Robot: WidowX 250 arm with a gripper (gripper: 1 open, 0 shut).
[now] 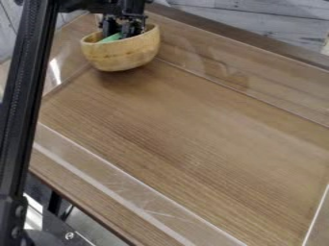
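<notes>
A wooden bowl (121,56) sits at the back left of the wooden table. The dark gripper (121,32) reaches down into it from above, partly hidden by the rim and by its own body. A green object (111,38) shows inside the bowl at the gripper's fingers. Whether the fingers are closed on it is too small and dark to tell.
The black arm column (26,115) runs down the left edge of the view. Most of the tabletop, centre and right, is bare. A pale plank wall (257,19) stands behind the table.
</notes>
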